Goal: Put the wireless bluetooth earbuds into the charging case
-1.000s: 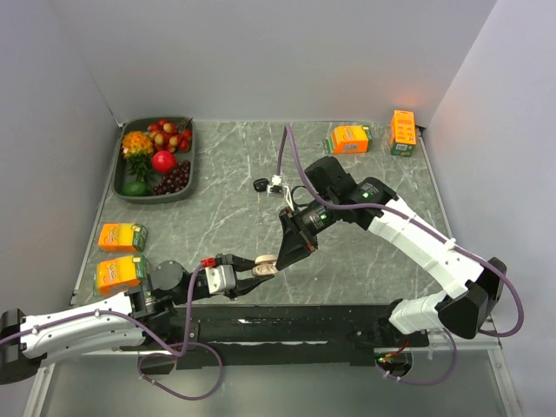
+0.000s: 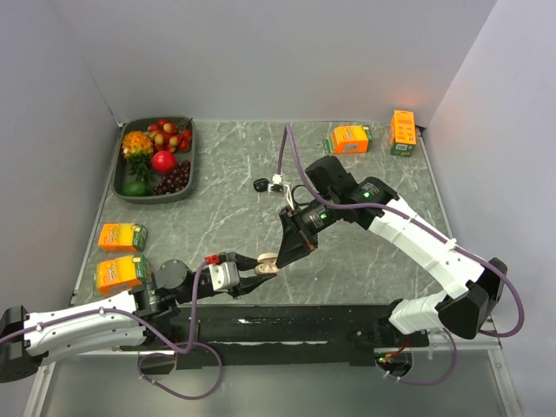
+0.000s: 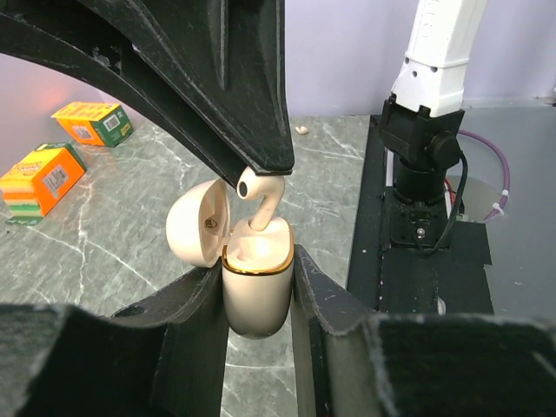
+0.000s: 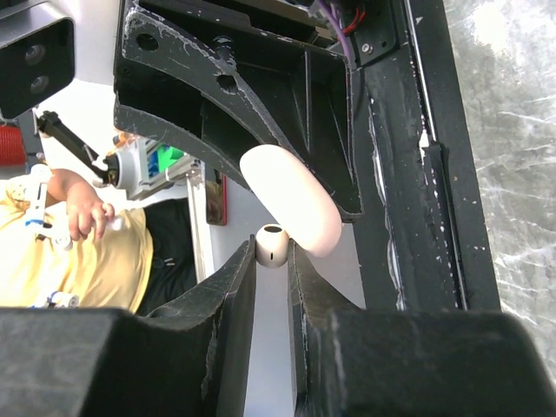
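My left gripper [image 2: 256, 269] is shut on the white charging case [image 3: 257, 291], which has a gold rim and its lid [image 3: 193, 224] flipped open. Over the case, my right gripper [image 2: 291, 248] is shut on a white earbud [image 3: 261, 187], whose stem reaches down into the case's top in the left wrist view. In the right wrist view the earbud's end [image 4: 271, 246] sits between the fingertips, with a rounded white piece [image 4: 291, 195] just behind it.
A second earbud [image 3: 301, 129] lies on the counter. A fruit tray [image 2: 155, 193] is at back left, orange-green boxes [image 2: 122, 237] lie at left and back right [image 2: 350, 139], and a small black item [image 2: 261, 185] is at centre back. The counter's middle is mostly clear.
Very little differs; the left gripper and case have shifted very slightly, while the right arm looks still.
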